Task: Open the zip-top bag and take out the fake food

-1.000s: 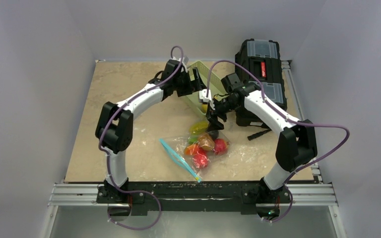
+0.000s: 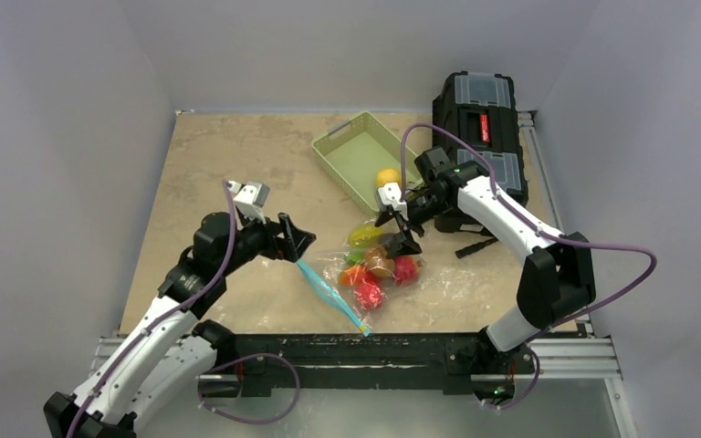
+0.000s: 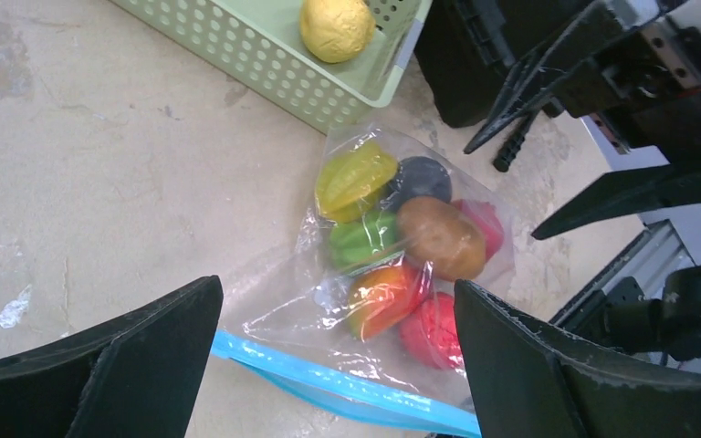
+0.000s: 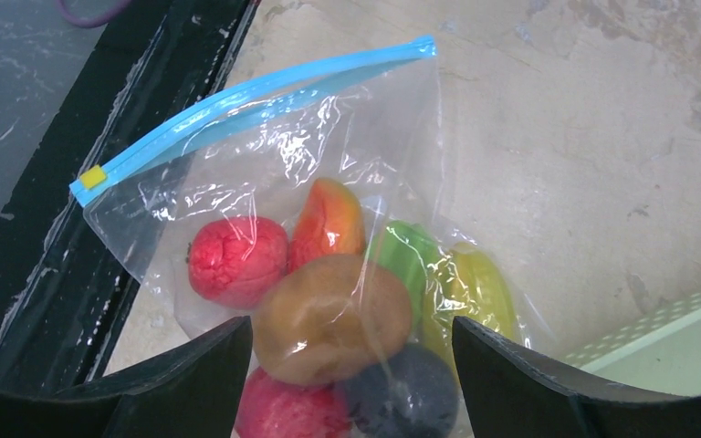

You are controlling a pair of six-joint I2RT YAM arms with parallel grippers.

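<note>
A clear zip bag (image 4: pixel 392 137) lies on the table with several pieces of fake food inside: a yellow star-shaped fruit (image 3: pixel 354 182), a green one (image 3: pixel 363 239), a brown one (image 3: pixel 443 235), a dark one (image 4: pixel 402 392), an orange-red one (image 3: pixel 383 297) and red ones (image 4: pixel 237 260). Its blue zip strip (image 3: pixel 329 383) shows a gap between its edges, with the yellow slider (image 4: pixel 93 177) at one end. My left gripper (image 2: pixel 303 239) hangs open above the strip's upper-left end, nothing between its fingers. Over the bag's food end, my right gripper (image 2: pixel 397 235) is open and empty too.
Behind the bag stands a light green basket (image 2: pixel 336 173) holding a yellow fruit (image 3: pixel 336 27). Black toolboxes (image 2: pixel 476 119) stand at the back right, with a dark tool (image 2: pixel 476 247) on the table in front. Table left of the bag is clear.
My left gripper has come from over the basket toward the front left, to the zip strip's end. The right gripper has shifted slightly toward the front and right. The bag lies where it was.
</note>
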